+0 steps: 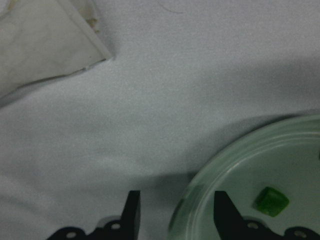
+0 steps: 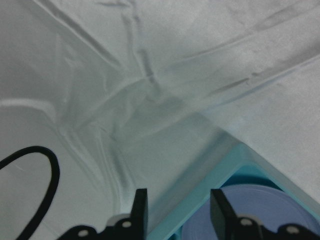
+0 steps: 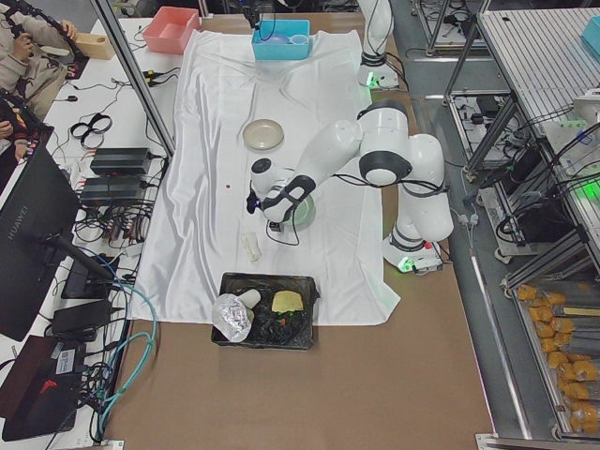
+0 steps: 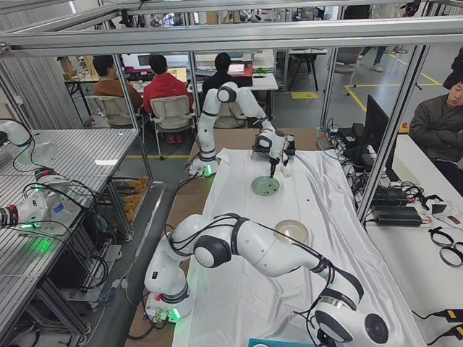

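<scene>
My left gripper is open and empty over the left rim of a green plate (image 1: 230, 155), which holds a small green cube (image 1: 271, 201). A crumpled pale packet (image 1: 45, 45) lies on the cloth beside the plate, upper left in the left wrist view. My right gripper is open above the edge of a blue bin (image 2: 235, 165) with a lilac round dish (image 2: 250, 205) inside. A beige plate (image 3: 262, 134) lies between the arms on the white cloth.
A black tray (image 3: 263, 335) with foil, a white item and a yellow item stands at the cloth's near edge. A pink bin (image 3: 172, 30) sits on the side desk. Cables and a monitor line the side; the cloth's side strips are clear.
</scene>
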